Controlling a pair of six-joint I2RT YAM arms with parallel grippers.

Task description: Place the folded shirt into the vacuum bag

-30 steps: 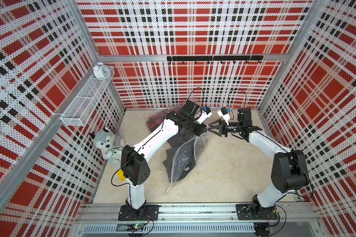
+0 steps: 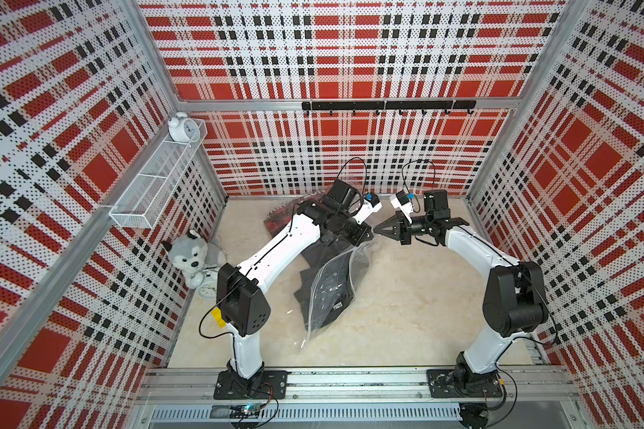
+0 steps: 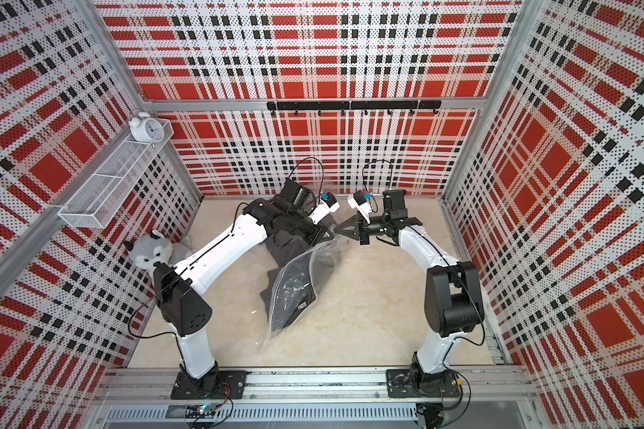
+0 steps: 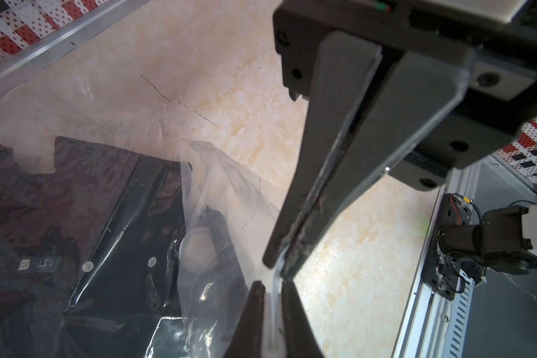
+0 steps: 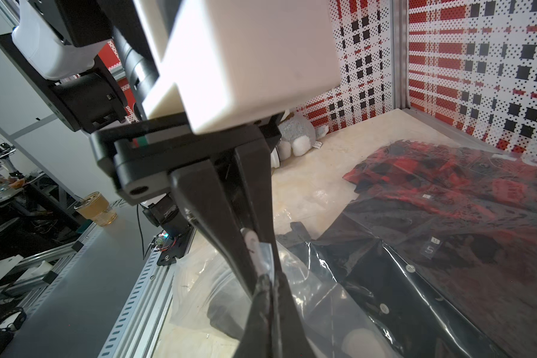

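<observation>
The clear vacuum bag (image 2: 322,286) lies mid-table, its near end raised and gaping. Dark shirt cloth (image 4: 131,256) with pale round studs shows through glossy film; a red-and-black checked part (image 5: 429,173) lies farther back, also seen through film. The left arm covers some of this from above. My left gripper is shut on the bag's edge, a pale strip of film between its fingers. Tip to tip with it, my right gripper is shut on the same edge, where a thin light sliver shows. Whether cloth is caught too cannot be seen.
At the left stand a grey husky plush (image 2: 187,251) and a white clock (image 2: 207,287) by the wall. A white wire shelf (image 2: 157,175) hangs on that wall. The right side of the table (image 2: 415,307) is bare.
My right gripper's fingers have gone from open to shut at the bag's edge, and its arm has shifted slightly left. My left gripper and the bag look almost still.
</observation>
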